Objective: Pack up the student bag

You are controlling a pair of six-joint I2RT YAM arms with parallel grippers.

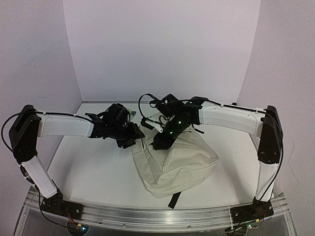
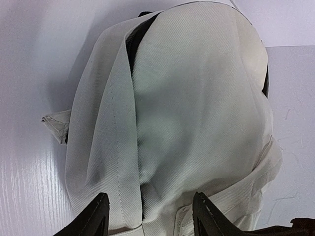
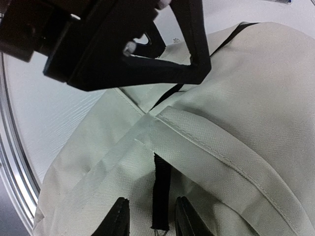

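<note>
A cream cloth bag (image 1: 189, 167) lies on the white table, its fabric folded and creased. My left gripper (image 1: 138, 140) is over the bag's left edge. In the left wrist view its fingers (image 2: 93, 219) stand apart, with bag cloth below them and no grip visible. My right gripper (image 1: 160, 143) is low over the bag's upper middle. Its fingers (image 3: 184, 221) are apart in the right wrist view, and a narrow black strip (image 3: 161, 196) on the bag shows in the gap between them. I see no clear contact with the strip. The bag's contents are hidden.
A black strap (image 1: 174, 199) sticks out from the bag's front edge onto the table. Partly behind the left arm is a small colourful item (image 1: 131, 114). Bare table (image 1: 88, 169) lies left of the bag, and walls enclose the sides and back.
</note>
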